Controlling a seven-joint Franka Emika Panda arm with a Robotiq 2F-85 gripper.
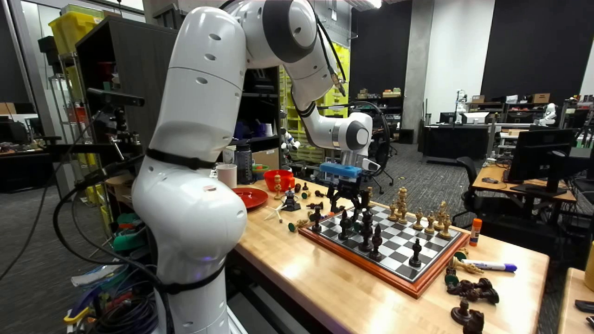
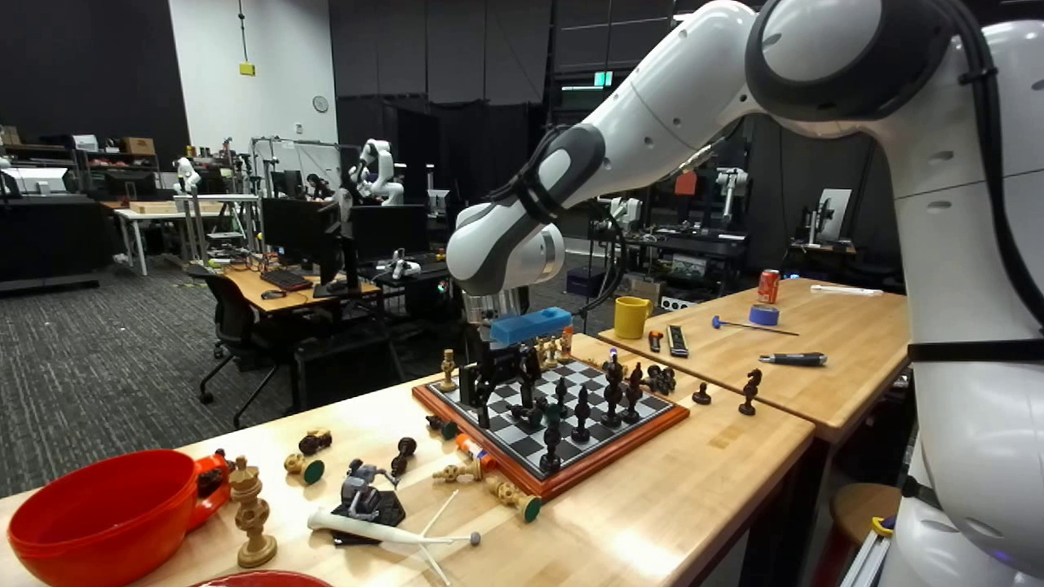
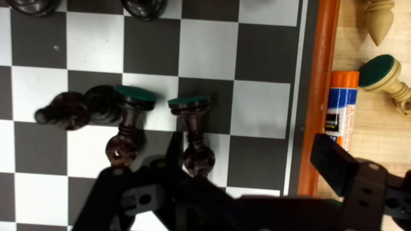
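Observation:
A wooden-framed chessboard bears several standing dark and light pieces. My gripper is open low over one side of it. In the wrist view, one finger is over the squares, and the other reaches across the board's frame. Just inside the first finger, a toppled dark piece shows its green base; its head is close to that finger, and contact cannot be judged. Another dark piece lies tipped outside the same finger. Left of it is a dark piece seen from above.
A glue stick and a light piece lie beside the frame. The red bowl, a light king and a small figure occupy the table beyond that side. Bare wood runs along the board's arm-facing edge.

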